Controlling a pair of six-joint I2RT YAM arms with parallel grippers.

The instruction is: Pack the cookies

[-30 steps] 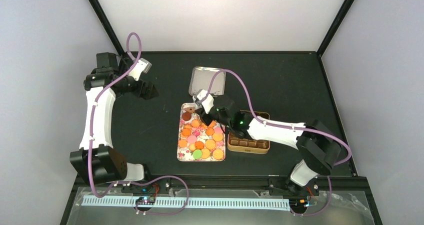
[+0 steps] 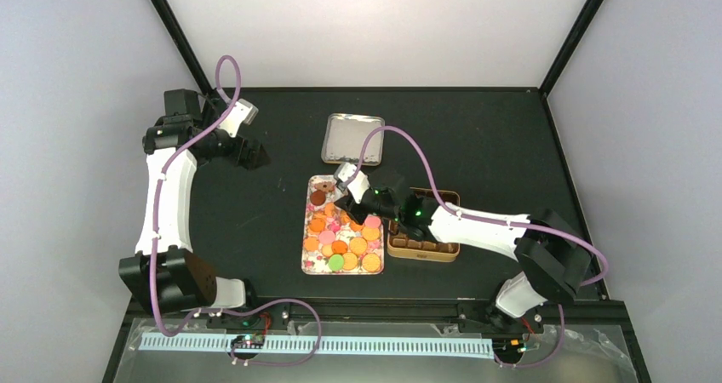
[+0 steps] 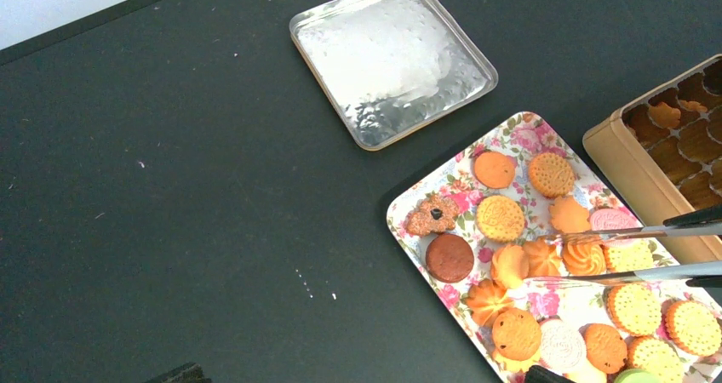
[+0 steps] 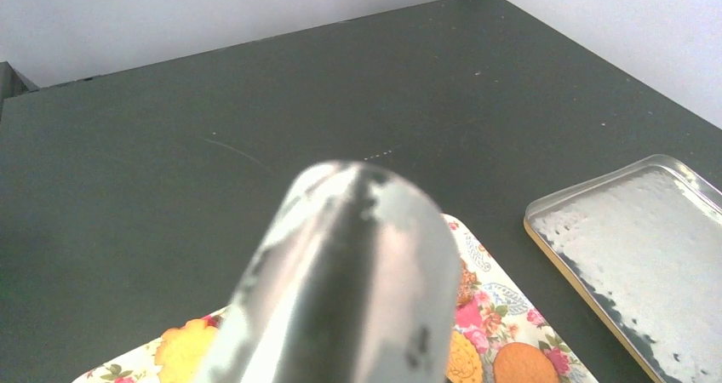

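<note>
Cookies of several kinds lie on a floral tray [image 2: 306, 264], among them a brown round one [image 3: 449, 258], a sugared one [image 3: 432, 214] and a green one [image 2: 335, 262]. To the tray's right stands the gold box [image 3: 640, 157] with its dark compartments, partly hidden by my right arm. My right gripper is over the tray, its two thin fingertips apart above orange cookies. A blurred metal finger [image 4: 340, 281] fills the middle of the right wrist view. Away to the left, over bare table, my left gripper [image 2: 259, 155] is open and empty.
A shiny metal lid [image 3: 392, 64] lies behind the tray, apart from it. The dark table [image 3: 187, 187] is bare to the left of the tray and at the far right. My right arm [image 2: 481, 223] crosses above the box.
Over the last second my right gripper moved toward the front and slightly down, staying above the tray. The left arm has stayed still.
</note>
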